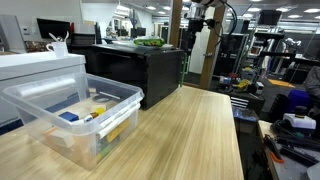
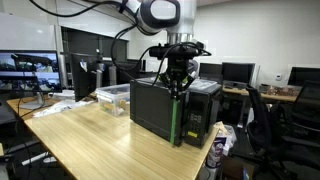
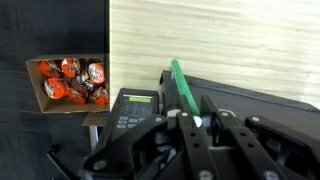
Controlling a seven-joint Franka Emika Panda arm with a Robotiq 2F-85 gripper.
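A long, thin green handle stands upright in exterior view 2, on the door of the black microwave. My gripper [image 2: 178, 91] is above the microwave's end, shut on the upper part of the green handle. In exterior view 1 the handle [image 1: 184, 68] shows as a narrow green line at the microwave's right end. Seen from the wrist, the handle [image 3: 183, 84] runs out from between the fingers over the pale wood table [image 3: 225, 45]. The exact grip point is dark and partly hidden.
A clear bin [image 1: 72, 120] with several small items stands at the table's left. Green items [image 1: 150, 41] lie on top of the microwave. A box of orange-wrapped pieces [image 3: 75, 82] sits below, off the table. The table's middle is clear.
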